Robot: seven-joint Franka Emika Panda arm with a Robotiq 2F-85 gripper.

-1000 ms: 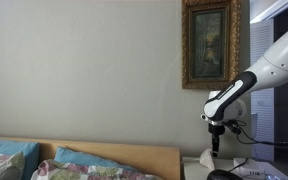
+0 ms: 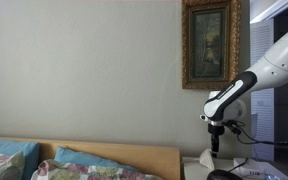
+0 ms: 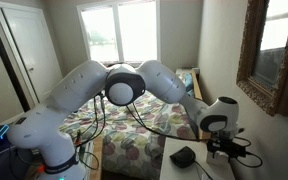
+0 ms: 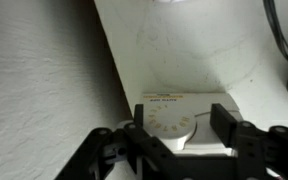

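In the wrist view, a small white object with a round, marked top (image 4: 171, 118) sits on a white surface (image 4: 174, 50). A flat white box-like piece with orange print (image 4: 162, 98) lies right behind it. My gripper is part open, with the round-topped object between its dark fingers. A gap shows between that object and the right finger. In exterior view 1 the gripper (image 2: 215, 152) points down close to the wall, over the white stand. Its fingertips are too small there to read.
A black object (image 3: 182, 157) stands on the white stand (image 3: 174, 174). Dark cables (image 2: 252, 138) loop near the wrist. The wall with a framed picture (image 2: 211, 42) is close by. A bed with a wooden headboard (image 2: 144, 157) lies beside the stand.
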